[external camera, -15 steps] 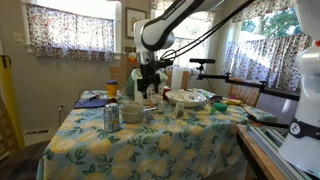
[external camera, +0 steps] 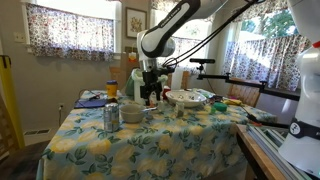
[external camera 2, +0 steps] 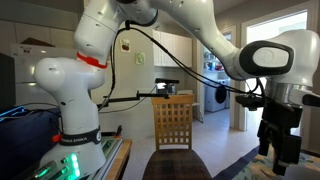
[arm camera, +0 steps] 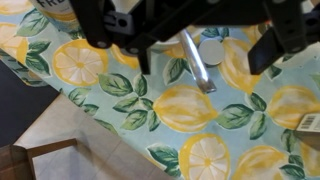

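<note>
My gripper is open above the lemon-print tablecloth [arm camera: 185, 108], its dark fingers [arm camera: 138, 55] spread at the top of the wrist view. A slim metal utensil handle [arm camera: 196, 62] shows in the gap between them, lower down over the cloth. Beside the handle lies a small white round object [arm camera: 212, 50]. What the handle leads to is hidden behind the gripper. In exterior view 1 the arm reaches over the table's far middle, just behind a pale bowl or mug [external camera: 132, 113]. The fingers point down in exterior view 2.
A silver can [external camera: 111, 117] stands left of the bowl. To the right are a large white plate [external camera: 188, 97] and several small items. A small box [arm camera: 311, 128] is at the wrist view's right edge. The near part of the table [external camera: 140, 155] is clear.
My gripper has come down a little toward the table and turned slightly. The tabletop objects appear to be where they were.
</note>
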